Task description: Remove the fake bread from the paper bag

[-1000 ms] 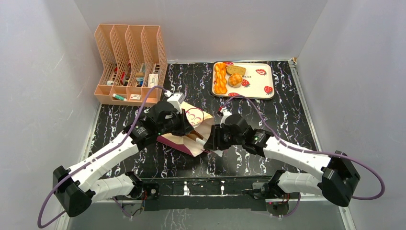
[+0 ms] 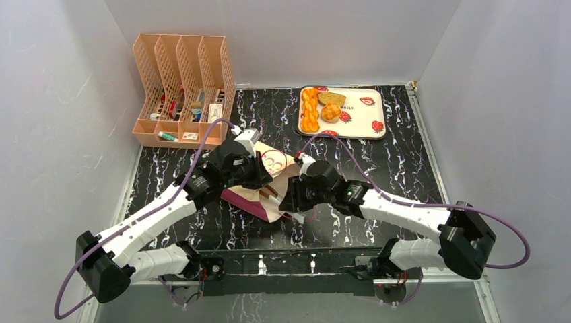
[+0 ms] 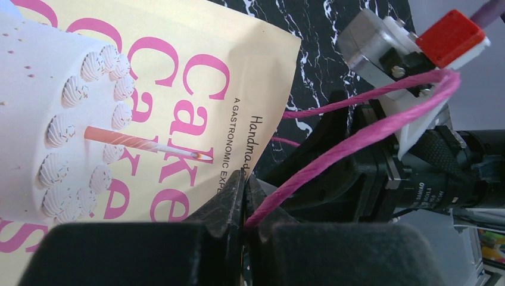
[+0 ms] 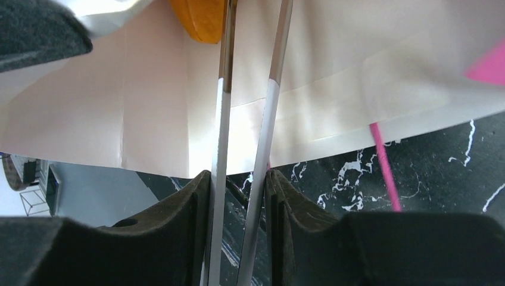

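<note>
The paper bag (image 2: 250,203) lies on its side on the black table, its mouth facing right; cake print (image 3: 199,116) covers its upper panel. At the rim my left gripper is shut on the thin paper edge, with a pink cord handle (image 3: 351,140) across its fingers. My right gripper is closed around tongs (image 4: 222,119) with white arms and brown ends, which reach into the bag. Inside, an orange bread piece (image 4: 201,21) shows at the upper edge of the right wrist view, beside the tongs. The tongs' tips are out of frame, so contact with it cannot be judged.
At the back, a strawberry-print tray (image 2: 360,121) holds several bread pieces, including a twisted loaf (image 2: 310,111) and a round bun (image 2: 330,112). A peach divided rack (image 2: 182,91) stands back left. Both arms are close together at the bag; the table's right side is clear.
My right gripper has moved left toward the bag, carrying the tongs deeper into its mouth. My left gripper and the tray have stayed put.
</note>
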